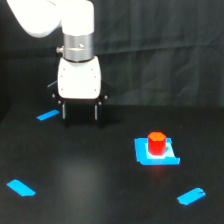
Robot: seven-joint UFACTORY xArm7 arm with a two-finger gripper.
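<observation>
Above the dark tabletop at the left, my gripper points downward on its white arm. Its thin dark fingers are spread apart and no object shows between them. To the right of it, well apart, a small red block with a many-sided top sits on a white patch edged in blue.
Blue strips lie on the dark table: one at the back left, one at the front left and one at the front right. The middle of the table is bare. A dark curtain hangs behind.
</observation>
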